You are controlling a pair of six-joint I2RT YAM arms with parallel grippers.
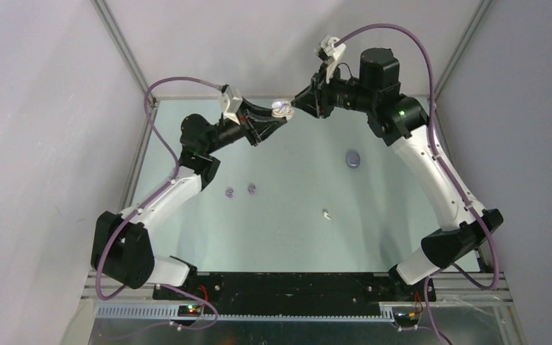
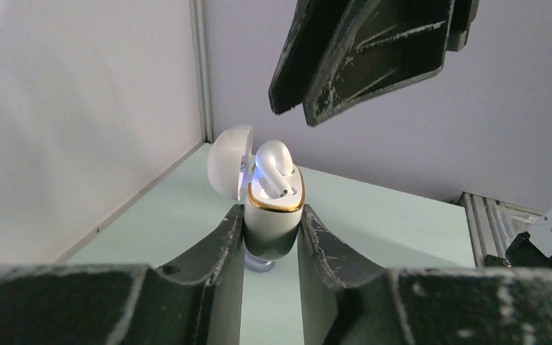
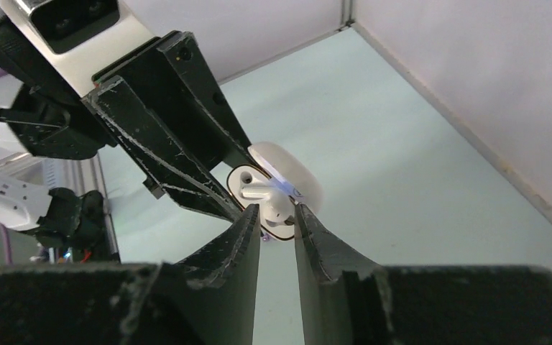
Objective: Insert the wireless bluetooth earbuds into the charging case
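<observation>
My left gripper [image 1: 279,115] is shut on the white charging case [image 2: 273,233], whose lid [image 2: 228,162] is up. A white earbud [image 2: 274,159] lies at the case's mouth, rounded head up and stem slanting across the top. An empty-looking hole [image 3: 246,177] shows beside its stem in the right wrist view; how deep the earbud sits I cannot tell. Just off the case, my right gripper [image 1: 296,103] stands partly open; in the left wrist view its dark fingers [image 2: 384,61] hang above the earbud, holding nothing. Another white earbud [image 1: 326,214] lies on the table.
A grey-purple oval object [image 1: 353,159] lies on the right of the pale table. Two small purple pieces [image 1: 229,192] [image 1: 251,188] are at its left. The back wall [image 1: 273,43] is close behind both grippers. The table's front middle has a white earbud on it.
</observation>
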